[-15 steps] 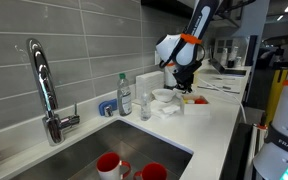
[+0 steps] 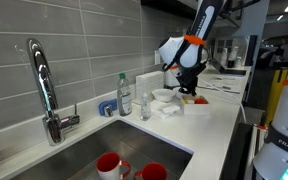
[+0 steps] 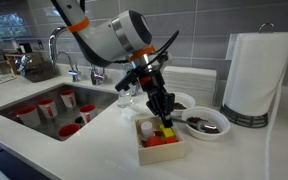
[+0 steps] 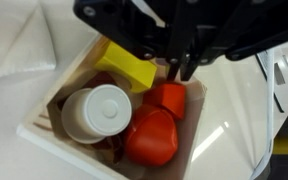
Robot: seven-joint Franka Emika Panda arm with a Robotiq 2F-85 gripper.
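Over a small open box [image 4: 34,133] in the wrist view, my gripper is shut, and nothing shows between its fingers. Inside the box are a yellow block [image 4: 128,66], a white-lidded cup [image 4: 106,109] and a red rounded item [image 4: 151,138]. A smaller red piece [image 4: 167,98] lies right by the fingertips; whether they touch it I cannot tell. Exterior view 2 has the box [image 3: 162,153] on the counter, with the gripper [image 3: 168,122] pointing down at it beside the yellow block.
Behind the box stands a white bowl [image 3: 206,133] with a dark utensil in it. A paper towel roll [image 3: 260,75] rises at the back right. The sink [image 3: 56,125] with several red mugs lies to the left. Counter in front of the box is clear.
The arm's hand looks slightly lower over the box than before. The box and the things around it appear unmoved.
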